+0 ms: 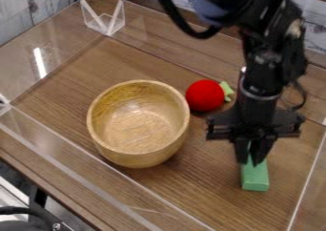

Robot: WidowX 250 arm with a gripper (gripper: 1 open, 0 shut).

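My black gripper [247, 141] is low over a green block [254, 178] at the lower right, its fingers reaching down to the block's upper end. I cannot see whether anything is between the central fingertips, as the dark parts overlap there.
A wooden bowl [117, 120] is to the left. A red round object [204, 95] with a small green piece beside it lies behind the gripper. A clear plastic object [105, 17] stands at the back left. The table's left part is otherwise clear.
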